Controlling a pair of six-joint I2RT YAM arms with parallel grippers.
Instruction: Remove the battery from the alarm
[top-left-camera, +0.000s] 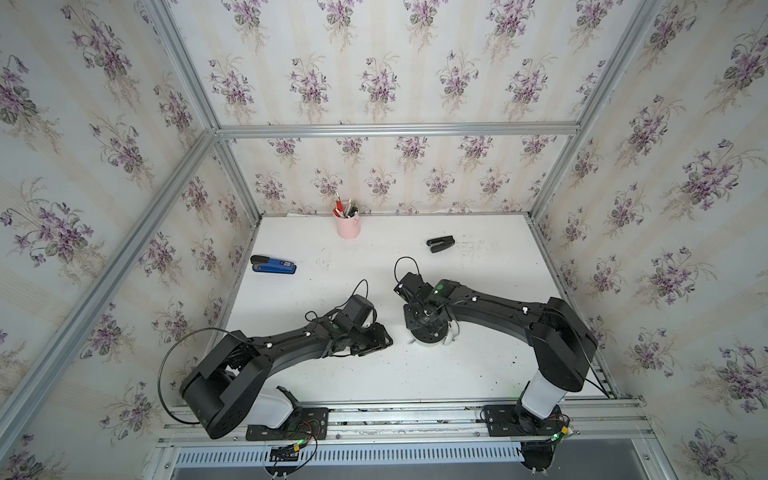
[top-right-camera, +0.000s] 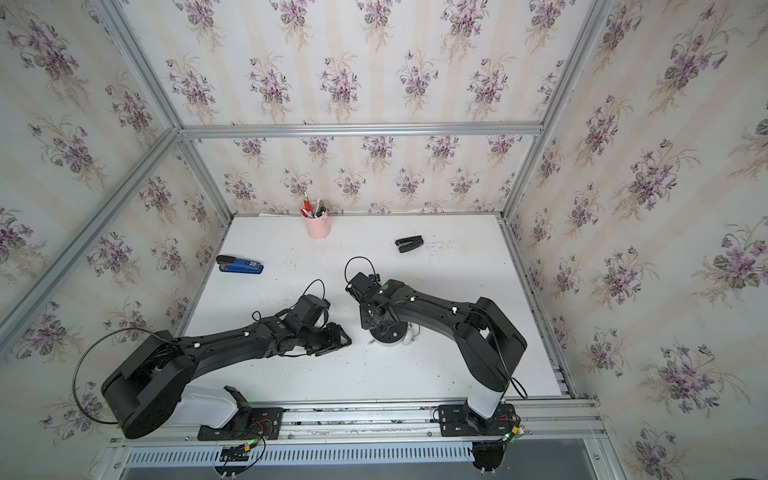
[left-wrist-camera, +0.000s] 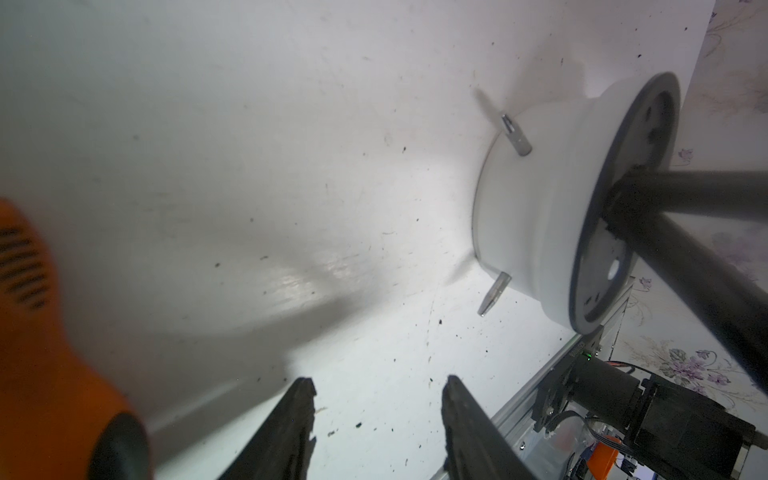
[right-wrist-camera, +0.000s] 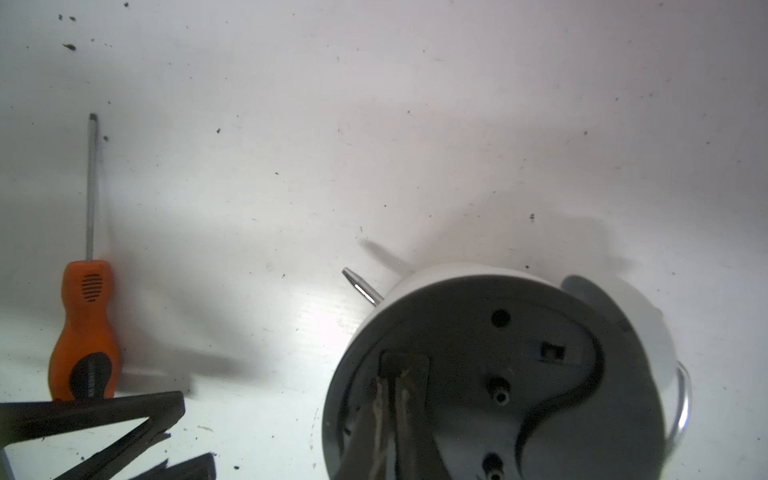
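The round white alarm clock (left-wrist-camera: 524, 192) lies face down on the table, its dark back (right-wrist-camera: 472, 320) turned up. A rectangular battery cover outline (right-wrist-camera: 417, 362) shows on that back, at its left part in the right wrist view. My right gripper is shut over this spot, its fingertips close together with nothing visible between them; whether they touch the back cannot be told. No battery shows. Left of the clock, my left gripper hangs low over the bare table with its fingers apart and empty.
An orange screwdriver (right-wrist-camera: 86, 320) lies left of the clock, near my left gripper. A blue stapler (top-left-camera: 273, 265), a pink pen cup (top-left-camera: 348, 226) and a black stapler (top-left-camera: 440, 243) stand farther back. The front of the table is clear.
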